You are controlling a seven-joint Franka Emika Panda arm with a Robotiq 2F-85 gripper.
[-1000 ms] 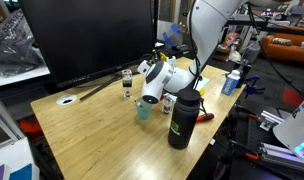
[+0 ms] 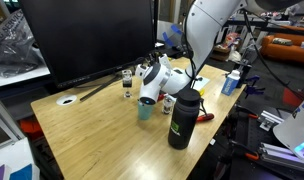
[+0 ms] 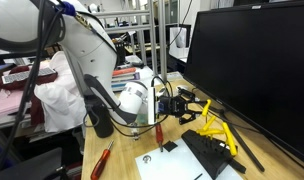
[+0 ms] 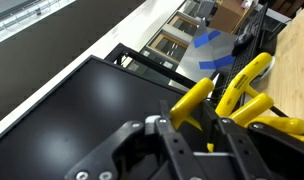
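In the wrist view my gripper is shut around the end of a yellow handle (image 4: pixel 192 103), which sticks up between its fingers. Beside that handle stand more yellow handles (image 4: pixel 240 85) of what look like hand tools. Exterior view 2 shows the yellow tools (image 3: pixel 227 132) by a black rack (image 3: pixel 210 153), with my gripper (image 3: pixel 187 103) close to them. From exterior view 1 the gripper is small and partly hidden behind the arm, near the monitor. How far down the held tool reaches cannot be made out.
A large black monitor (image 2: pixel 97 40) stands close behind the gripper. On the table are a black cylinder (image 2: pixel 183 122), a teal cup (image 2: pixel 145 110) and a small clear glass jar (image 2: pixel 169 103). A red-handled screwdriver (image 3: pixel 100 163) lies near the front. The table's left part is clear.
The arm's upper links have shifted a little to the left in exterior view 1. The cup, jar and black cylinder stand where they were.
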